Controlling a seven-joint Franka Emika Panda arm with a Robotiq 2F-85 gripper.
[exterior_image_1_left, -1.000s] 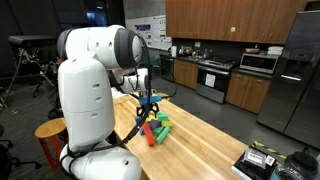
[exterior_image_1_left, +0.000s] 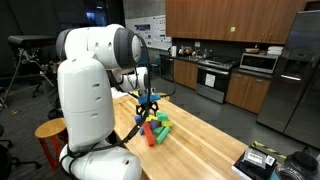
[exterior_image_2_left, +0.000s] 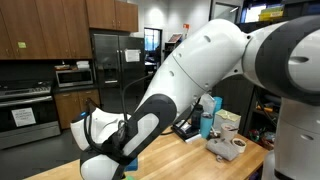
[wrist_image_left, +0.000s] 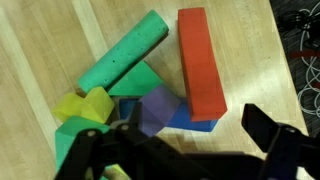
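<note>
My gripper stands open above a cluster of coloured blocks on the wooden table, its two dark fingers at the bottom of the wrist view. Between and just beyond them are a purple faceted block (wrist_image_left: 157, 110), the near end of a long red block (wrist_image_left: 202, 65) and a blue block (wrist_image_left: 190, 121). A green cylinder (wrist_image_left: 122, 52) lies diagonally farther off. Beside the purple block are a green wedge (wrist_image_left: 140, 77) and a yellow block (wrist_image_left: 96, 104). Another green block (wrist_image_left: 75, 133) is at left, partly hidden by a finger. Whether the fingers touch any block is unclear.
Black cables (wrist_image_left: 302, 50) run along the right of the wrist view. A black-and-white box (exterior_image_1_left: 254, 163) stands at the table's near right. The table right of the blocks is clear. A person (exterior_image_1_left: 133, 84) is behind the arm. Cups and other items (exterior_image_2_left: 225, 130) sit at the far side.
</note>
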